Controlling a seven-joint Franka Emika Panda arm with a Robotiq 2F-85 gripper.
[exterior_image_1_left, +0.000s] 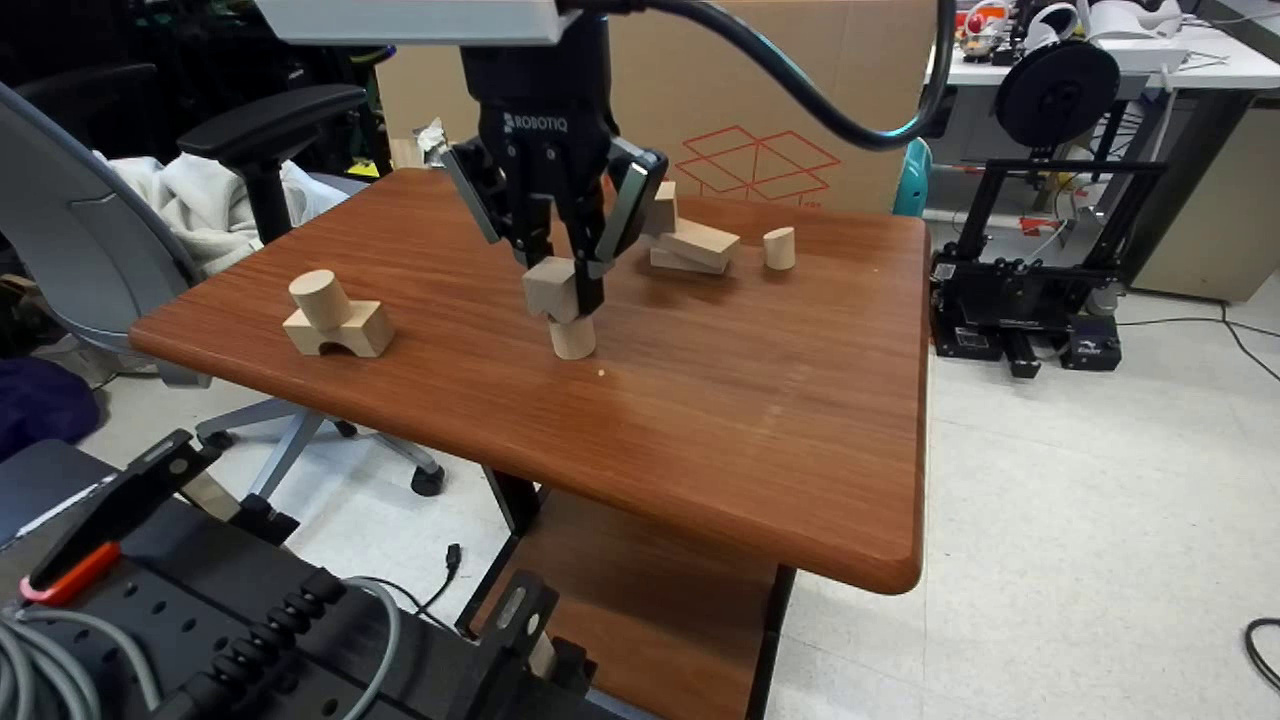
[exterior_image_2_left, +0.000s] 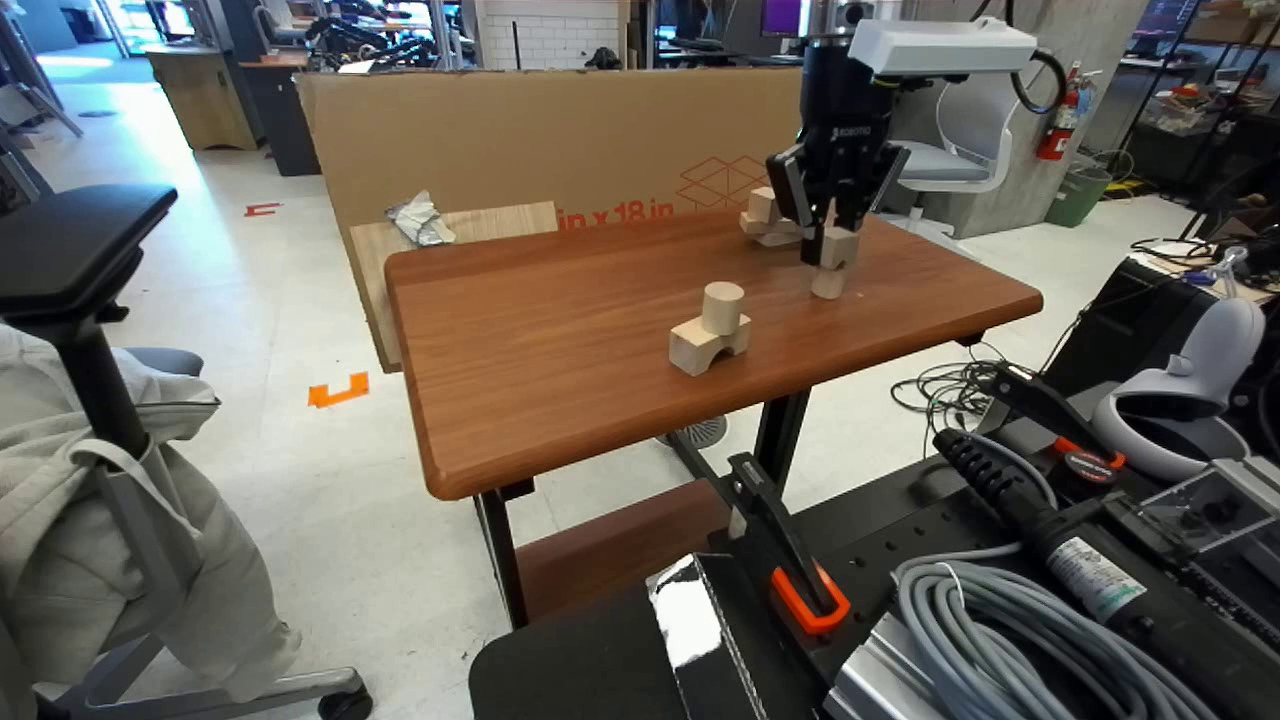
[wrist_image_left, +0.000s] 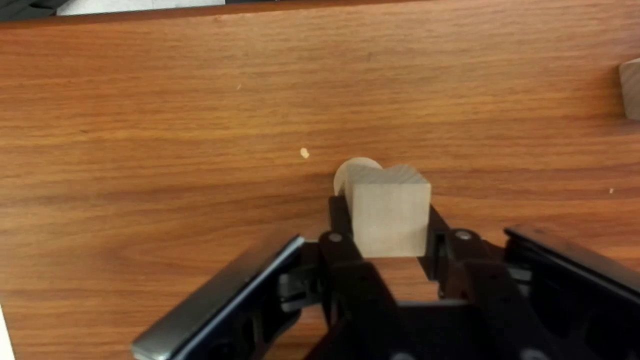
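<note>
My gripper (exterior_image_1_left: 561, 274) is shut on a small pale wooden block (exterior_image_1_left: 551, 288), which shows a notch in its far side in the wrist view (wrist_image_left: 391, 219). Below this block stands a short upright wooden cylinder (exterior_image_1_left: 573, 340) on the table. The block hides most of the cylinder's top (wrist_image_left: 358, 162) from the wrist camera, with a sliver showing at its far left. Whether block and cylinder touch, I cannot tell. In exterior view 2 the held block (exterior_image_2_left: 840, 247) appears right over the cylinder (exterior_image_2_left: 827, 284), slightly to its right.
An arch block (exterior_image_1_left: 341, 329) with a cylinder (exterior_image_1_left: 319, 298) on top stands toward the table's left front. Behind my gripper lie stacked flat blocks (exterior_image_1_left: 698, 244), and a slant-topped cylinder (exterior_image_1_left: 780, 248) stands to their right. The table's (exterior_image_1_left: 768, 420) right front is clear.
</note>
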